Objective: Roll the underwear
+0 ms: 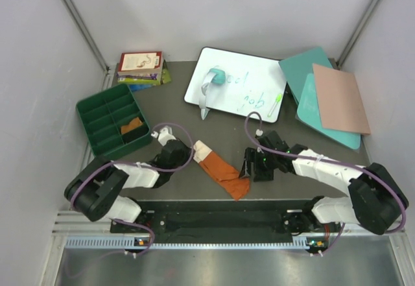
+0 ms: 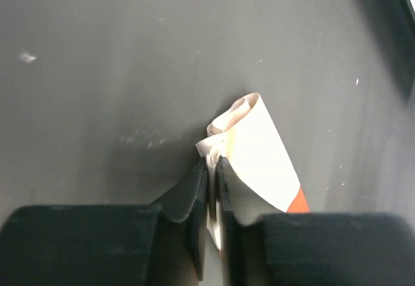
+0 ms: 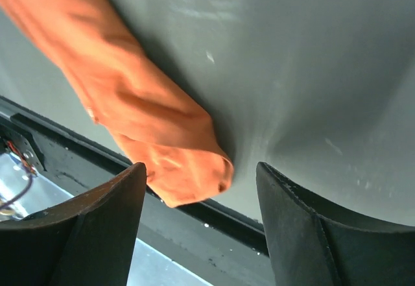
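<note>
The orange underwear (image 1: 218, 168) lies folded into a long strip, slanting from a whitish end at the upper left to an orange end at the lower right. At the whitish end (image 2: 262, 153), my left gripper has its fingers close together, with a fold of cloth between their tips. My right gripper is open over the other end (image 3: 185, 169). Nothing is between its fingers, and the cloth's end shows beyond them, bent over with a small opening at its corner.
A green compartment box (image 1: 97, 124) holding something orange-brown stands at the left. Behind are stacked books (image 1: 141, 63), a whiteboard (image 1: 249, 91) with a teal-and-white item (image 1: 214, 85), and folders (image 1: 340, 98) at the right. The table's front edge is close to the underwear's orange end.
</note>
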